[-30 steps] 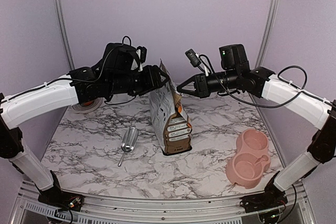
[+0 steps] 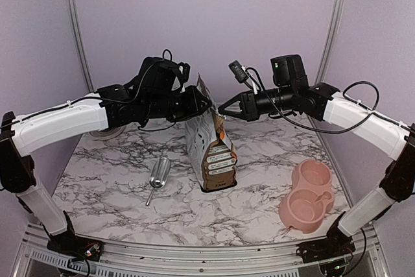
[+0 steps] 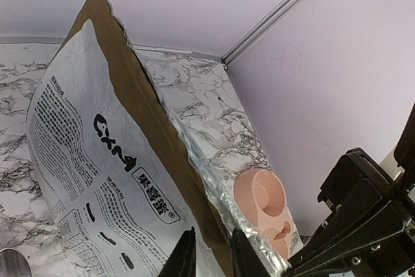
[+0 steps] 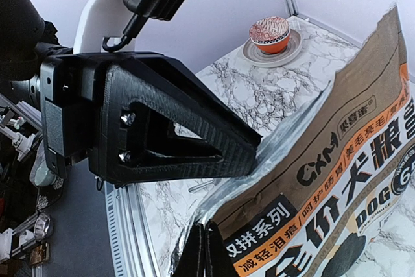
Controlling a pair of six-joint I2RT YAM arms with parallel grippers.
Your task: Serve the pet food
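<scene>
A tall brown and white pet food bag (image 2: 213, 150) stands upright mid-table, its top rim (image 4: 305, 137) running between both arms. From the left, my left gripper (image 2: 206, 102) reaches the top; in the left wrist view its fingers (image 3: 186, 251) are parted, with the bag's edge in front of the gap. On the opposite side my right gripper (image 2: 222, 109) is shut on the near end of the rim, its fingers (image 4: 201, 248) pressed together with only thin film there. A metal scoop (image 2: 159, 173) lies left of the bag. The pink double pet bowl (image 2: 308, 202) sits at the front right.
At the back left, partly behind the left arm, is a plate (image 4: 295, 50) bearing a patterned orange bowl (image 4: 270, 34). Marble tabletop (image 2: 194, 218) is clear in front of the bag. Walls close the back and sides.
My left arm has moved right, bringing its gripper up to the bag's top. The right arm, bag, scoop and pink bowl look unmoved.
</scene>
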